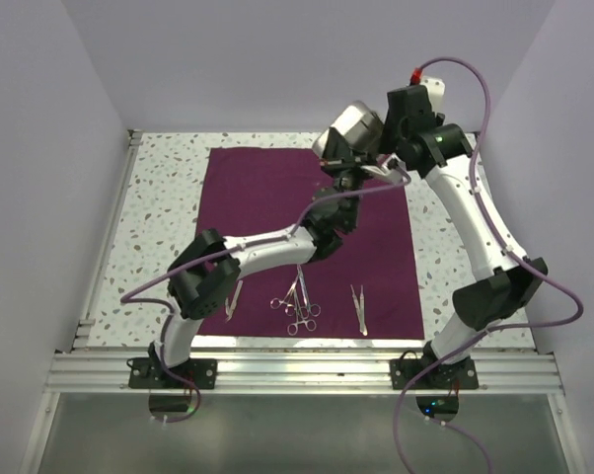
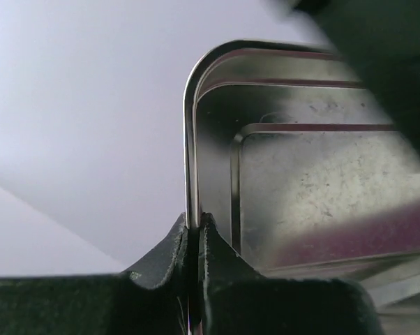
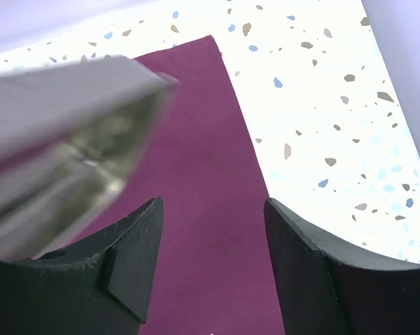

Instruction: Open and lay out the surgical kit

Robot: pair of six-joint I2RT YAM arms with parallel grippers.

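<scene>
The metal tray (image 1: 356, 126) is tilted up off the cloth at the back, with my left gripper (image 1: 338, 158) at its near left side. In the left wrist view, my left fingers (image 2: 161, 252) are shut on the rim of the tray (image 2: 194, 150); no instrument shows on the visible part of its floor. My right gripper stands open with nothing between its fingers, and the tray (image 3: 63, 105) is close by on its left. On the cloth's near part lie several scissor-handled instruments (image 1: 299, 308) and a slim pair (image 1: 361, 311) to their right.
The purple cloth (image 1: 253, 188) covers the middle of the speckled table (image 1: 159, 188). My left arm crosses over the cloth and hides part of the instruments (image 1: 235, 299) at near left. The cloth's right half is mostly bare.
</scene>
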